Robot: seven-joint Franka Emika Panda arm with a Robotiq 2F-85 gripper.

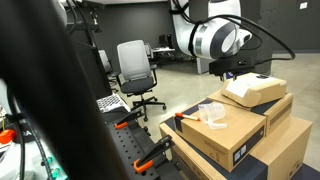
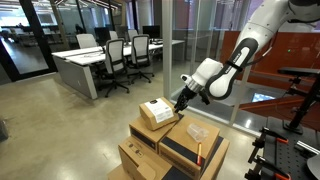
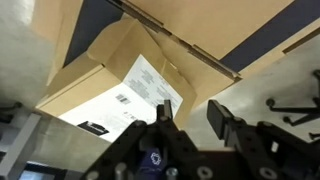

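Note:
A small cardboard box (image 1: pixel 264 92) lies on top of larger cartons, with a white paper label (image 3: pixel 150 85) on its face. My white arm reaches in from above, and its gripper (image 1: pixel 226 76) hangs close beside the labelled box. In the wrist view the gripper is open, with dark fingers apart at the bottom and nothing held between them. One finger overlaps the label's edge in that view; whether it touches cannot be told. From the second exterior view, the small box (image 2: pixel 158 114) sits left of the gripper (image 2: pixel 181 108).
On the nearer carton (image 1: pixel 222 142) stand a clear plastic container (image 1: pixel 210 111) and a red-orange stick-like object (image 1: pixel 186 116). A white piece (image 1: pixel 217 125) lies near the container. Office chairs (image 1: pixel 136 65) stand behind on open floor. A black cable loops from the arm.

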